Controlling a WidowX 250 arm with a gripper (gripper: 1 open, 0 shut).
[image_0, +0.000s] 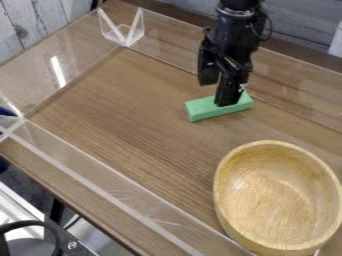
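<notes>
My black gripper (222, 88) reaches down from the top centre of the camera view, its lower end just above or at a green rectangular block (203, 109) lying on the wooden table. The fingers look apart, with nothing clearly held; whether they touch the block is hard to tell.
A large round wooden bowl (277, 196) sits at the lower right. A small clear acrylic piece (122, 26) stands at the back left. Clear strips edge the table (114, 110) on the left, with black cables at the lower left. The left and middle of the table are open.
</notes>
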